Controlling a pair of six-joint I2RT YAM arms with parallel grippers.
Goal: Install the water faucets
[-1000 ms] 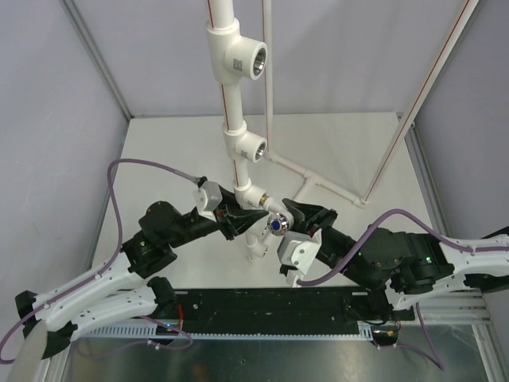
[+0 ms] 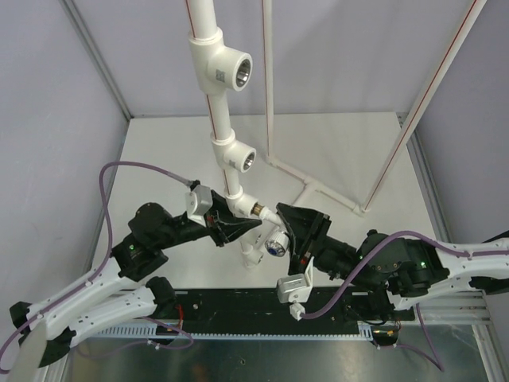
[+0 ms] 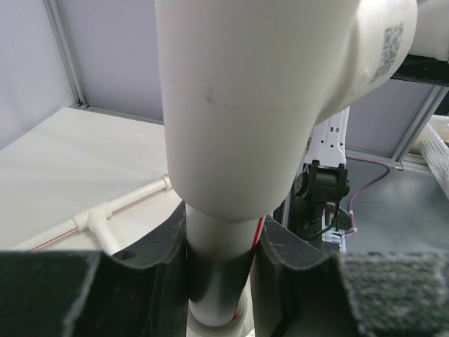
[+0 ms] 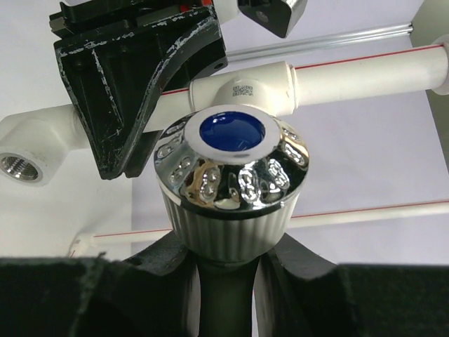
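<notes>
In the top view a white vertical pipe (image 2: 219, 111) carries side tees with threaded sockets. My left gripper (image 2: 232, 224) is shut on this pipe just at the lowest visible middle tee; in the left wrist view the pipe (image 3: 221, 246) runs between its fingers. A white faucet (image 2: 269, 215) with a brass thread sits at that tee's socket, and my right gripper (image 2: 296, 231) is shut on it. In the right wrist view the faucet's chrome cap with blue centre (image 4: 231, 172) faces the camera, above that gripper's fingers.
Two empty tee sockets (image 2: 242, 72) stand higher on the pipe. A thinner pipe frame (image 2: 314, 185) lies behind on the white board (image 2: 159, 143). Walls close in both sides; both arms fill the front.
The pipe's upper part has swung to the left in the top view, my left gripper moving slightly left and to the front with it. The faucet and right gripper have shifted slightly left and turned.
</notes>
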